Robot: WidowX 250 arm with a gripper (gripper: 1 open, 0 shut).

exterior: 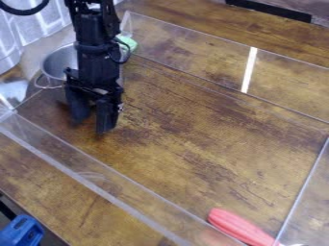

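My black gripper (95, 108) is low over the wooden table at the left, in front of a steel pot (60, 69). The arm hides much of the pot. The fingers are dark and blurred against the wood, standing apart with nothing between them.
A green item (126, 44) lies behind the arm. A red-pink object (240, 227) is at the front right, a blue object (19, 233) at the front left corner. Clear plastic walls edge the work area. The middle of the table is bare.
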